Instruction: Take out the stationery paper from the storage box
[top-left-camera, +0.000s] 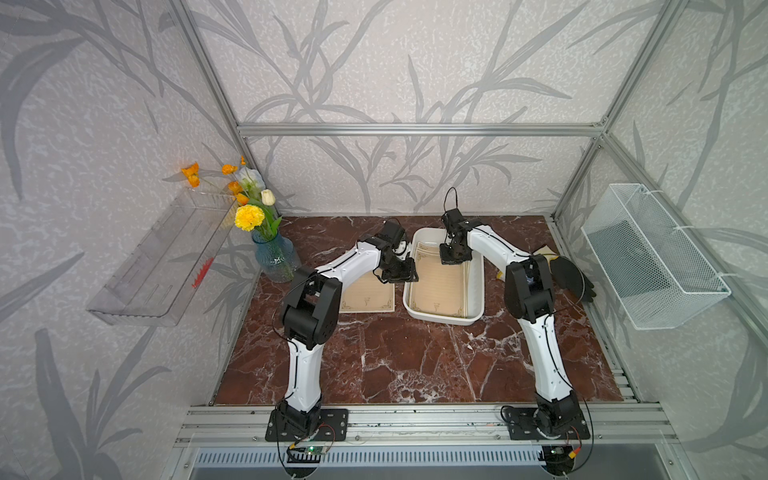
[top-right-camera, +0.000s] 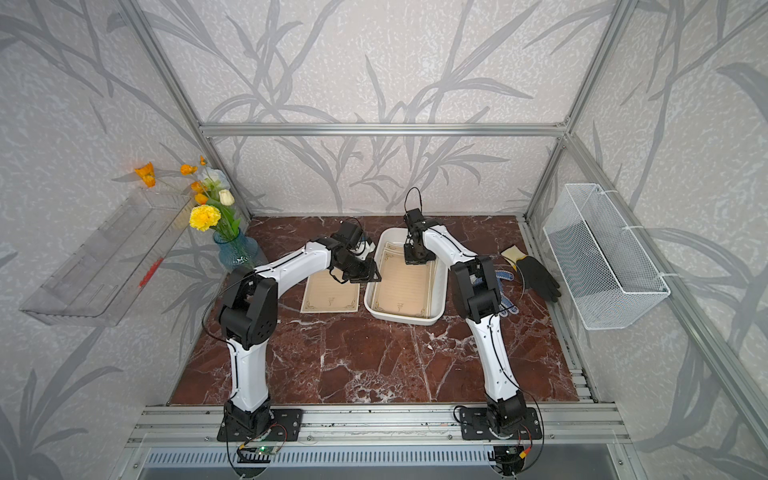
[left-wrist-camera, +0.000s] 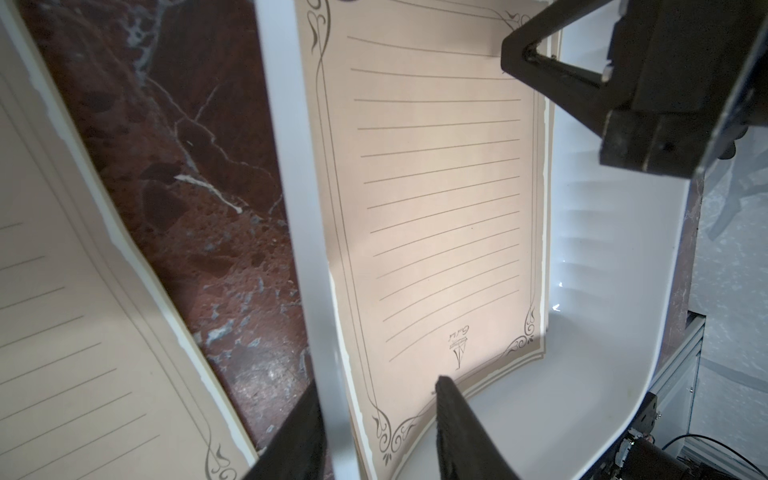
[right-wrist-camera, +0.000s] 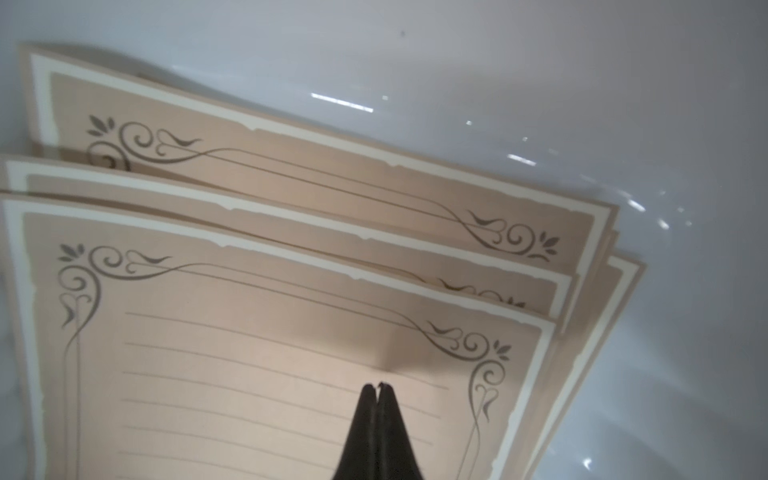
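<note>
A stack of beige stationery paper with scroll-patterned corners lies inside the white storage box, its sheets slightly fanned. My right gripper is shut with bare fingertips pressed together, over the top sheet near its far end. The paper is outside those fingers. At the box's left wall, my left gripper stands open. One finger is by the rim and the other is over the near end of the paper; whether it touches cannot be told. Another piece of stationery paper lies flat on the table, left of the box.
A blue vase with flowers stands at the back left. Dark gloves lie on the right side. A clear bin and a white mesh basket hang at the side walls. The front of the marbled table is clear.
</note>
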